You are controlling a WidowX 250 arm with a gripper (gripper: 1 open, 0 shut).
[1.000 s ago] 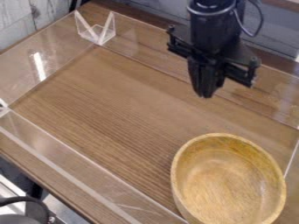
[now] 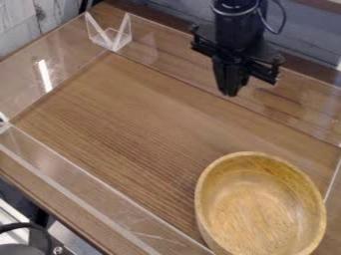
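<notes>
My gripper (image 2: 233, 82) hangs over the back right of a wooden tray, its black body reaching up out of the top of the view. The fingertips are small and dark and appear shut, with nothing visible between them. A large yellow bowl (image 2: 260, 169) rests at the front right of the tray.
A clear plastic holder (image 2: 110, 32) stands at the back left. The middle and left of the wooden surface (image 2: 120, 129) are bare. The tray's edges run along the left and back. A dark cable lies at the bottom left corner.
My gripper has moved back, away from the bowl, and a little to the left, appearing smaller and higher in the view. The bowl and holder have not moved.
</notes>
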